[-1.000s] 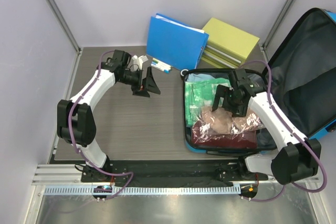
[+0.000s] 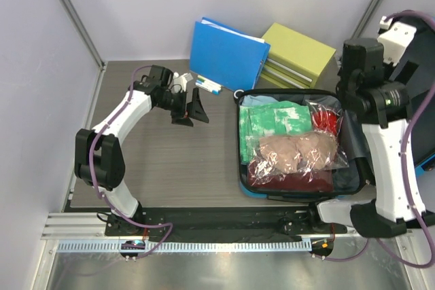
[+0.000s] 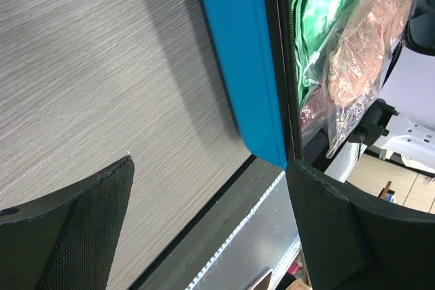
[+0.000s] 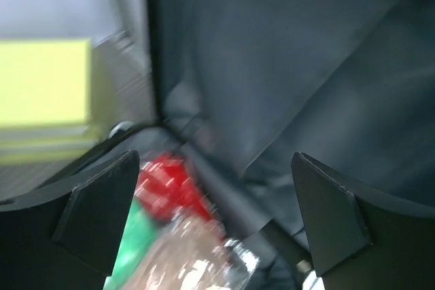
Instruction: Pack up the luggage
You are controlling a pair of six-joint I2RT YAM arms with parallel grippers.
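The open suitcase (image 2: 245, 185) lies on the right of the table, filled with green folded items (image 2: 275, 117), bagged tan items (image 2: 289, 151), a maroon item (image 2: 292, 183) and a red item (image 2: 323, 117). Its lid (image 4: 258, 66) stands raised on the right. My right gripper is open, high in front of the lid at the top right of the top view, with nothing between its fingers. My left gripper is open and empty over the bare table, left of the suitcase.
A blue binder (image 2: 224, 52) and yellow boxes (image 2: 296, 49) stand at the back, with markers (image 2: 207, 84) beside the binder. The left half of the tabletop (image 2: 170, 161) is clear.
My right gripper has risen from over the bagged tan items, moving up and right toward the lid. The left arm is still.
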